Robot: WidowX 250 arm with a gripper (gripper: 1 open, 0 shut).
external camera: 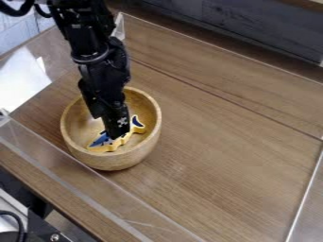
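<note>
A wooden bowl (111, 157) sits on the left part of the wooden counter. Inside it lies a small yellow and blue fish-shaped toy (120, 141), partly hidden by the gripper. My black gripper (109, 121) reaches down into the bowl over the toy, its fingers open. Whether the fingertips touch the toy is unclear.
The wooden counter (221, 132) is clear to the right of the bowl and behind it. A clear edge or panel runs along the front left, and a dark grey wall (233, 28) stands at the back. A white patch lies at the far left.
</note>
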